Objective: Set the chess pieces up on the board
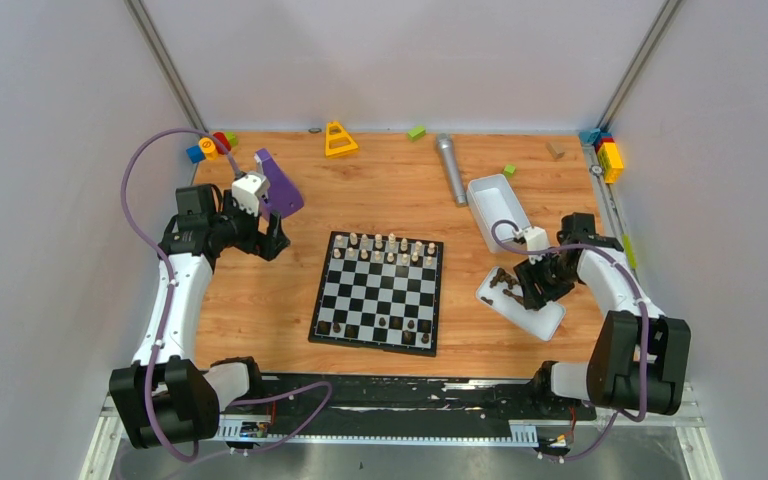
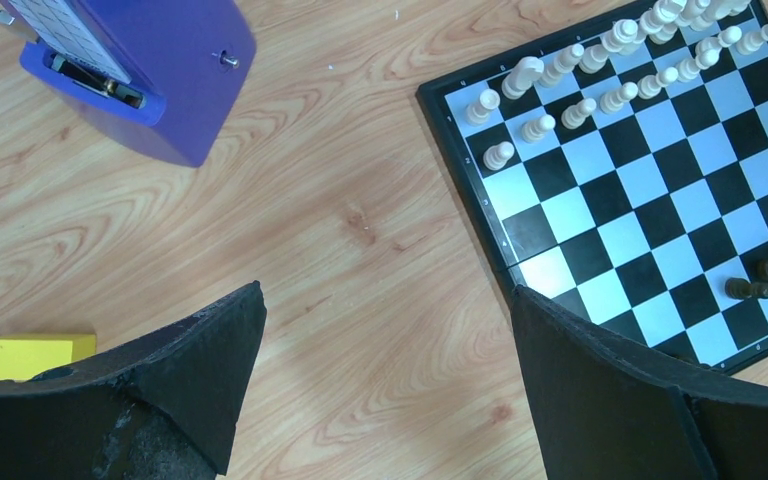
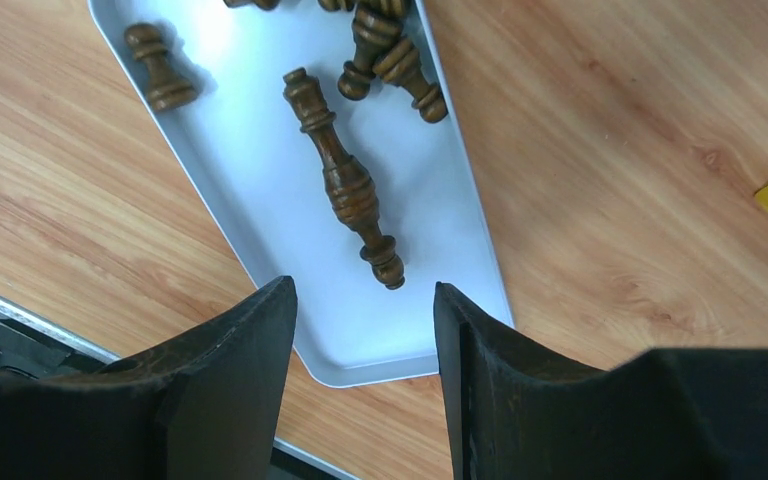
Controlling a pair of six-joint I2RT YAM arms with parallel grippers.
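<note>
The chessboard [image 1: 375,295] lies mid-table. White pieces [image 2: 620,95] fill its far two rows, while a few dark pieces [image 2: 750,288] stand near the front edge. To the board's right is a white tray [image 1: 545,318] holding loose dark pieces lying down. In the right wrist view, a long dark piece [image 3: 332,165], perhaps two end to end, lies along the tray's middle. My right gripper hangs open over the tray, nothing between its fingers. Left of the board, above bare table, my left gripper stands open and empty.
An empty white bin [image 1: 498,205] is behind the tray, with a grey cylinder [image 1: 451,168] beside it. A purple block [image 1: 279,185] stands close to the left gripper. Yellow and green blocks lie along the back. Table between board and left arm is clear.
</note>
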